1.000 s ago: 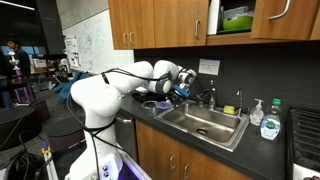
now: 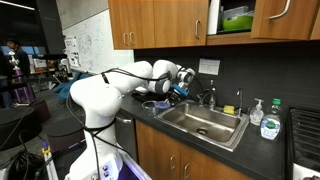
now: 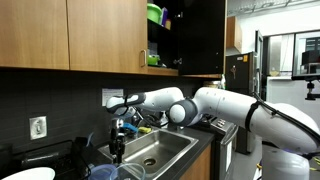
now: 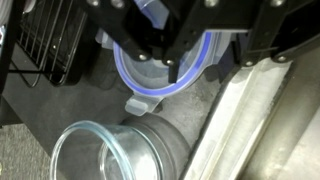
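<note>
In the wrist view, a clear lid (image 4: 150,77) with a blue sealing ring lies on the dark counter, one latch tab pointing down the picture. My gripper is right over it, its dark fingers covering part of the lid. Whether they touch the lid, or have anything between them, is not clear. Beside the lid stands an empty round glass container (image 4: 105,152), cut off by the lower edge. Exterior view 2 has the gripper (image 3: 118,155) low over the counter, near the glass container (image 3: 133,171).
The steel sink (image 2: 205,122) lies to the right of the gripper, and its rim (image 4: 225,120) runs close by. A black wire rack (image 4: 50,35) is on the other side. Soap bottles (image 2: 270,122) stand farther right. Cabinets (image 2: 160,25) hang above.
Over the last second the arm and gripper look almost still in exterior view 1. No object has visibly moved.
</note>
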